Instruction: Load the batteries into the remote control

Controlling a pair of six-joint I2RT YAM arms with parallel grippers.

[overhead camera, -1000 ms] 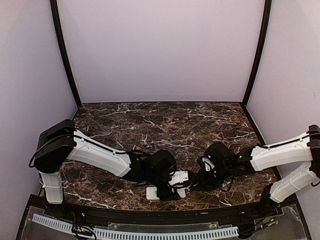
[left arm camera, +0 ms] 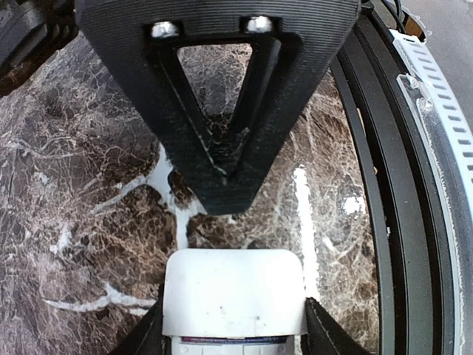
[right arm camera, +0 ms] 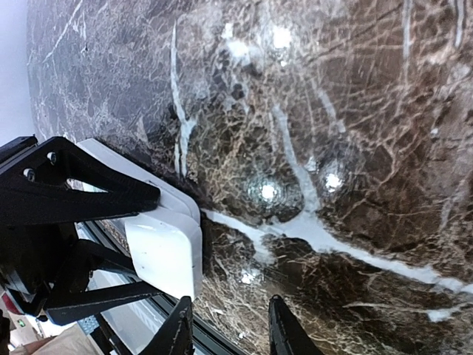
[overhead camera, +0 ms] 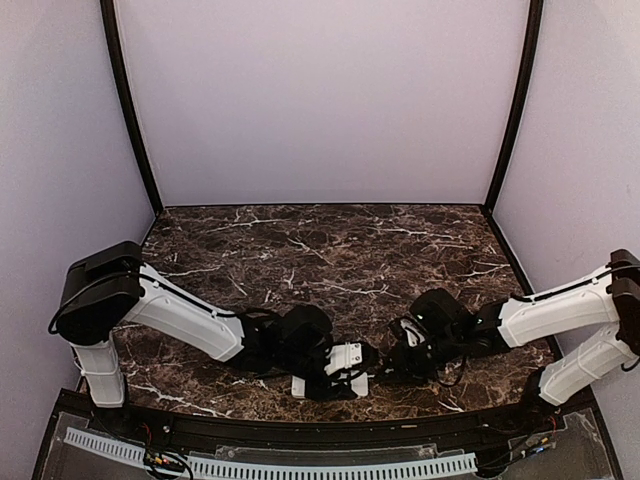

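Observation:
The white remote control [overhead camera: 300,387] lies near the table's front edge, partly hidden under my left gripper [overhead camera: 343,387]. In the left wrist view, that gripper is shut across the white end of the remote [left arm camera: 233,288]; a narrow dark stripe shows just below this end piece. From the right wrist view, black left fingers [right arm camera: 111,201] grip either side of the white end block [right arm camera: 166,251], and a long white body runs behind. My right gripper is part open, with only table visible between its tips, just right of the remote. No loose battery can be made out.
A dark raised rail [overhead camera: 300,425] and a pale slotted strip [overhead camera: 330,468] run along the front. The marbled table [overhead camera: 330,250] is bare behind both arms. White walls stand at the sides and back.
My left gripper has shifted a little to the left, and the remote's right end moved slightly left with it. The right arm has moved slightly leftward.

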